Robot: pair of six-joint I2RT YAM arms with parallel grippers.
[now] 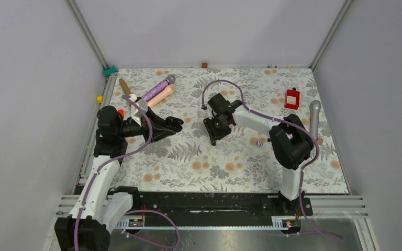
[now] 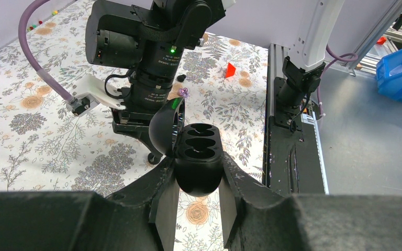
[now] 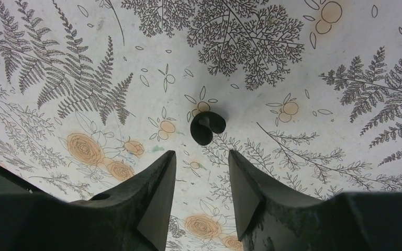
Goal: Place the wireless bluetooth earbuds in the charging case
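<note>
My left gripper (image 1: 174,125) is shut on the black charging case (image 2: 199,162) and holds it above the cloth at the left. The case's lid (image 2: 165,128) stands raised, and dark hollows show in its top. A small curved black earbud (image 3: 201,137) lies alone on the patterned cloth in the right wrist view, a little beyond the fingertips. Above the cloth near the middle, my right gripper is open with nothing between its fingers. In the top view the earbud shows just at the front tip of that arm's gripper (image 1: 212,133).
A purple microphone (image 1: 155,91) and a tan tube (image 1: 162,95) lie at the back left. At the right are a red box (image 1: 292,99) and a grey microphone (image 1: 314,119). A small purple item (image 1: 259,144) sits beside the right arm. The front middle is clear.
</note>
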